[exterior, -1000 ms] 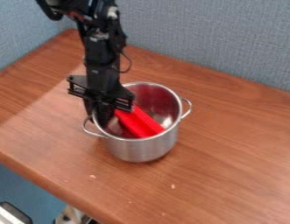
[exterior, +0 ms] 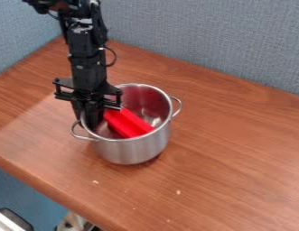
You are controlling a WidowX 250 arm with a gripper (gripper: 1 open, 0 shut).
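Note:
A steel pot (exterior: 135,152) with two side handles stands on the wooden table, left of centre. A red object (exterior: 127,124) lies inside it. My black gripper (exterior: 94,119) reaches down at the pot's left rim, its fingertips mostly hidden at or just inside the rim. Whether it is open or shut on the rim I cannot tell.
The wooden table (exterior: 236,162) is clear to the right of the pot and behind it. Grey-blue walls line the back and left. The table's near-left edge drops away at the bottom left.
My gripper and the pot, with the red object inside, have moved left across the table over the last second.

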